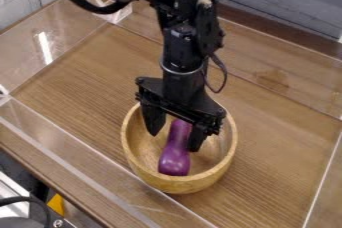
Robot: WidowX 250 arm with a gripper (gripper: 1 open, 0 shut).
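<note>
A round tan bowl (144,157) sits on the wooden table in the lower middle of the view. Inside it lies a long purple eggplant (174,154), its upper end near the gripper. The black gripper (178,122) hangs low over the bowl, its two fingers spread apart on either side of the eggplant's upper end. Whether the fingertips touch the eggplant cannot be made out.
Bare wooden table (274,132) surrounds the bowl, with free room to the left and right. Walls edge the table at the back and left. A cable and a small yellow item show at the lower left, outside the table.
</note>
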